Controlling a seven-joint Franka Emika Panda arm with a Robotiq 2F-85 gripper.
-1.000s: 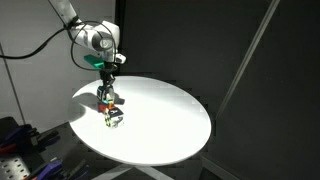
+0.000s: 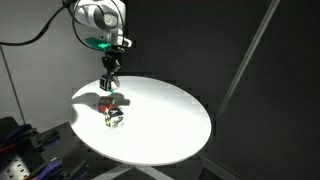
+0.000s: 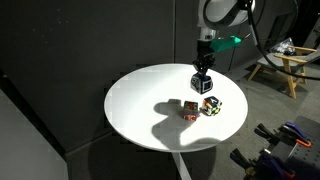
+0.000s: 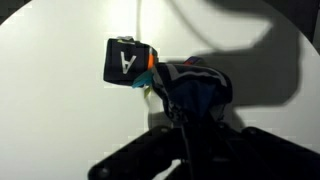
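Observation:
My gripper is shut on a dark block, which hangs above the white table in exterior view 1. In exterior view 2 the same dark block shows below the gripper. Lower down, a red-sided block and a multicoloured block rest on the table, close together. From the wrist, the held block looks dark and patterned, partly covered by the fingers. Past it lies a black face with a white letter A, belonging to a block below.
The white oval table is bare over its whole right side in exterior view 1. Its rounded edge lies fairly near the blocks on the left. A wooden chair stands behind the arm in exterior view 2.
The gripper has risen with the dark block, away from the red-sided block, and shifted slightly right in exterior view 1. The two blocks on the table appear unmoved.

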